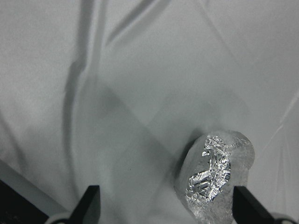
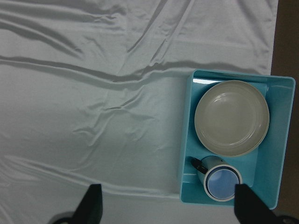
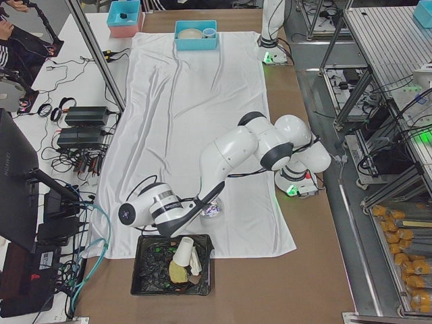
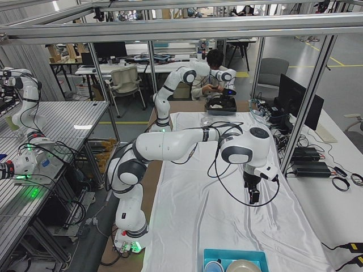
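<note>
A crumpled foil-filled clear bag [image 1: 212, 172] lies on the white cloth, low in the left wrist view between the fingertips of my left gripper, which stand apart above it, open and not visibly holding it. In the camera left view the bag [image 3: 211, 208] is partly hidden under the arm. My right gripper is open with nothing between its fingers, high over the cloth near a blue bin [image 2: 187, 135] holding a plate [image 2: 231, 116] and a mug [image 2: 219, 182].
A black tray [image 3: 142, 270] with a white cylinder [image 3: 183, 251] and a yellow item [image 3: 177, 273] sits at the cloth's near edge. Much of the cloth [image 3: 175, 101] between the arms is clear. Equipment and cables crowd the side table.
</note>
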